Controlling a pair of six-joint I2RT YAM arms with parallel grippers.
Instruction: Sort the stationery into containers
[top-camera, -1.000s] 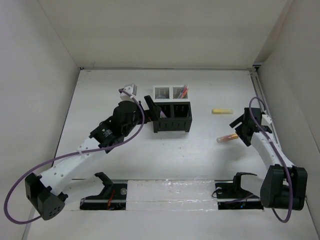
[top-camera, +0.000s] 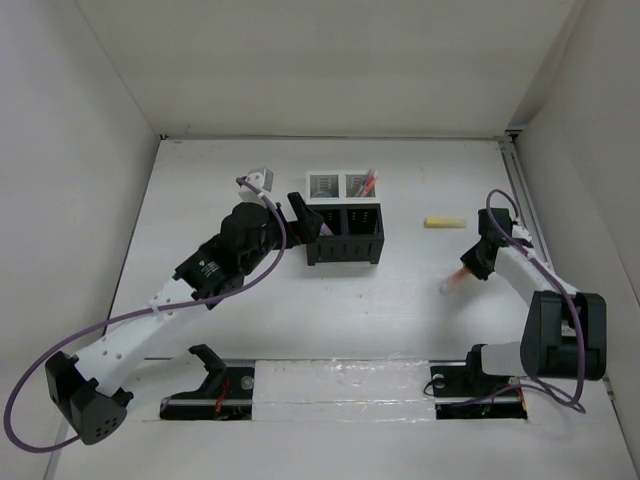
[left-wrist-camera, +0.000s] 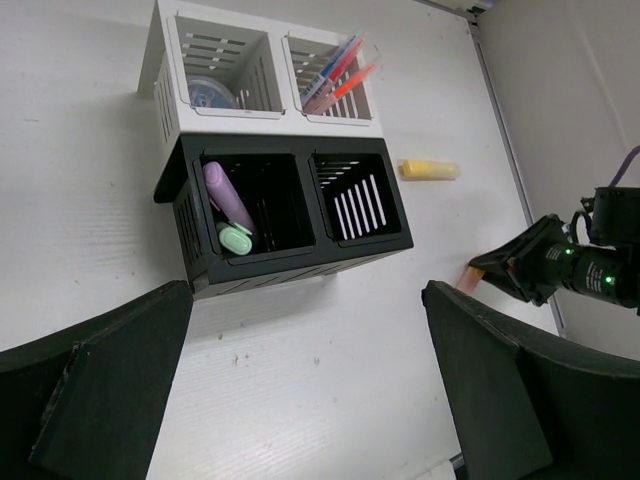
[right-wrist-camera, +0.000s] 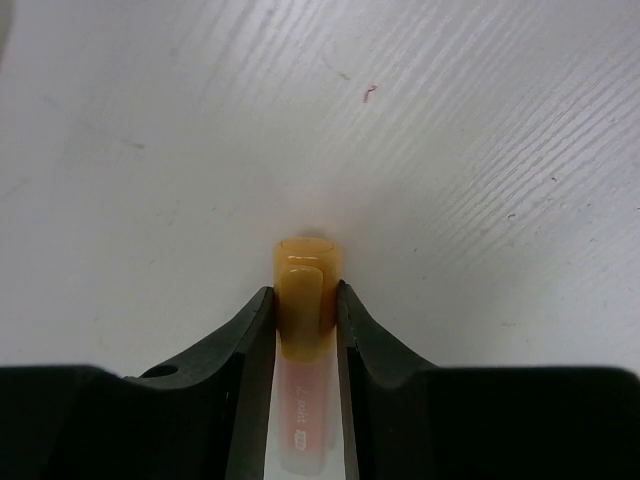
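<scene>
My right gripper is shut on the orange cap end of an orange highlighter (right-wrist-camera: 302, 410), whose pale pink body extends from its fingers at the right of the top view. A yellow highlighter (top-camera: 445, 223) lies on the table behind it. The black bin (left-wrist-camera: 300, 262) has two compartments; a purple marker (left-wrist-camera: 228, 193) and a green-capped marker (left-wrist-camera: 235, 239) are in its left one, and the right one is empty. My left gripper stands open near that bin, nothing between its fingers.
Behind the black bin is a white bin (left-wrist-camera: 280, 124); its right compartment holds several pens (left-wrist-camera: 335, 78) and its left a round translucent item (left-wrist-camera: 211, 92). Open white table lies between the bins and my right gripper. A wall rises close to the right arm.
My right gripper has gone from open beside the orange highlighter to shut on its cap, and the highlighter has turned.
</scene>
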